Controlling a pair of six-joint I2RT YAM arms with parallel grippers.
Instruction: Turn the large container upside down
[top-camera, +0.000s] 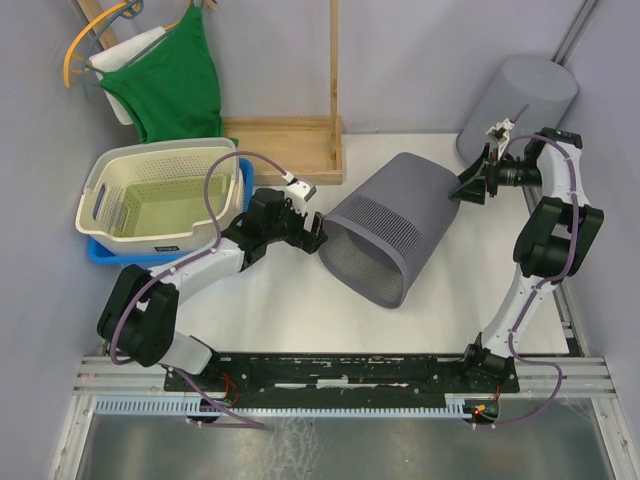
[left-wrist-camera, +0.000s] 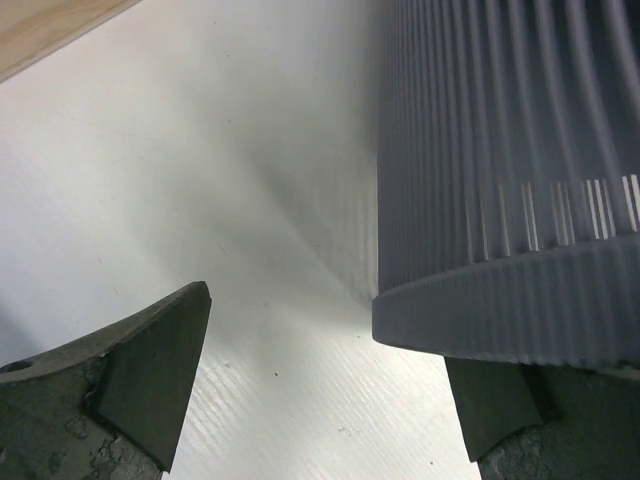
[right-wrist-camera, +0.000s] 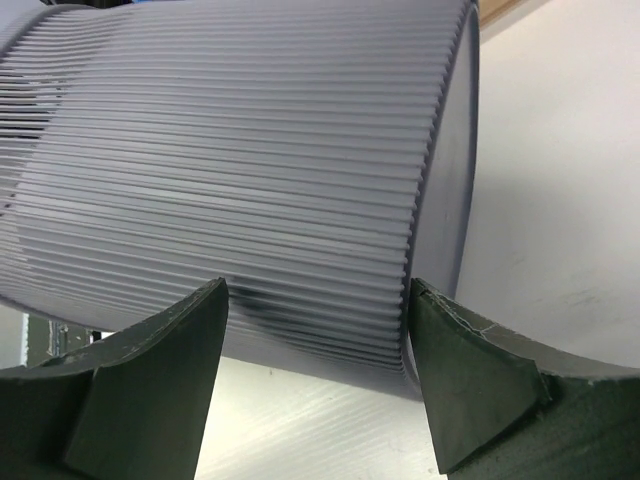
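The large container (top-camera: 420, 195) is grey and ribbed. It lies on its side on the white table, its open mouth (top-camera: 365, 265) facing the front and its closed end at the back right. At the mouth's left corner, my left gripper (top-camera: 314, 233) is open; in the left wrist view the container's rim (left-wrist-camera: 510, 305) covers part of the right finger (left-wrist-camera: 490, 405), while the left finger (left-wrist-camera: 150, 380) stands apart. My right gripper (top-camera: 472, 186) is open at the closed end's right side. Its fingers (right-wrist-camera: 150, 390) straddle the container's edge; whether both touch cannot be told.
A beige basket (top-camera: 92, 205) sits in a blue bin (top-camera: 112, 256) at the left. Behind stands a wooden frame (top-camera: 285, 145) beside a green cloth (top-camera: 170, 85). Another grey container (top-camera: 520, 95) occupies the back right corner. The table's front middle is clear.
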